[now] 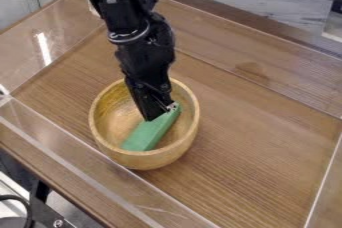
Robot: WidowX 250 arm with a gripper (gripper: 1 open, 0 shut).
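Observation:
A round tan wooden bowl (177,148) stands on the wooden table in the lower middle of the view. A green oblong object (147,131) lies inside it, slanting from lower left to upper right. The black gripper (163,106) reaches down from the top into the bowl, its tip at the upper end of the green object. Whether its fingers are open or shut is hard to make out, and whether they touch the object cannot be told.
The table top (254,142) is clear to the right and behind the bowl. Its left front edge runs diagonally, with dark cables below at the bottom left. A pale plank wall is at the back.

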